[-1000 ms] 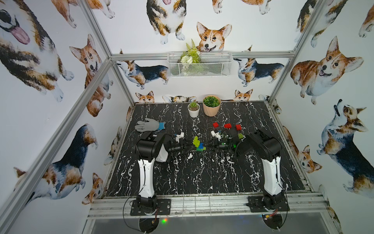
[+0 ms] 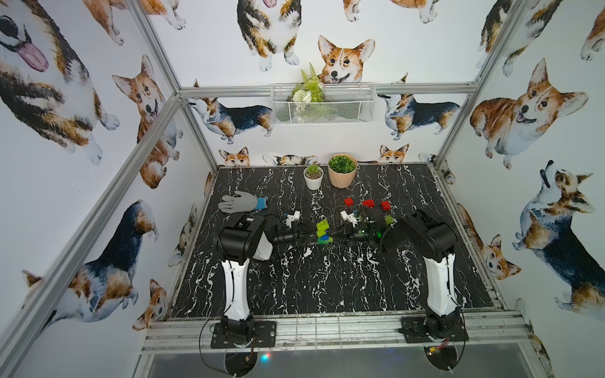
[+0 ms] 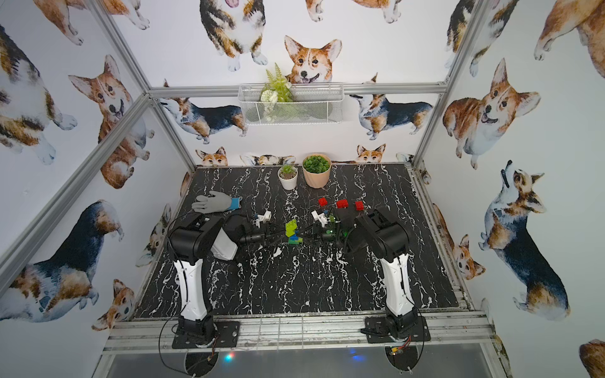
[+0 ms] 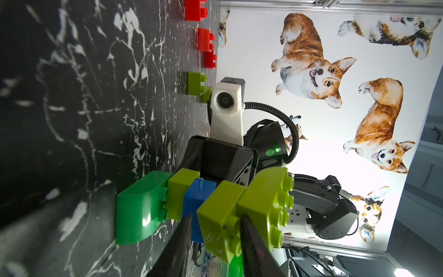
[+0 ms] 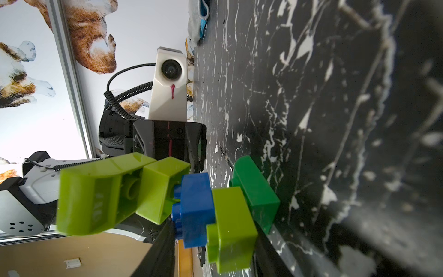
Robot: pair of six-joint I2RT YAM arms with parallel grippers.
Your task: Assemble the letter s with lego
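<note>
A cluster of bricks hangs between my grippers at the table's middle: lime bricks (image 4: 263, 203), a blue brick (image 5: 196, 207) and a dark green sloped brick (image 5: 253, 191). My left gripper is shut on lime bricks at one end. My right gripper is at the lime brick next to the blue and dark green ones; its fingers are mostly hidden, and whether they grip it is unclear.
Red bricks (image 2: 368, 203) and lime bricks (image 4: 196, 84) lie at the back right. A grey glove (image 2: 236, 203) lies at the back left, two potted plants (image 2: 342, 170) at the back. The front table is clear.
The lime upper part of the cluster has shifted slightly right, over the blue brick, between the grippers. The arms have barely moved otherwise.
</note>
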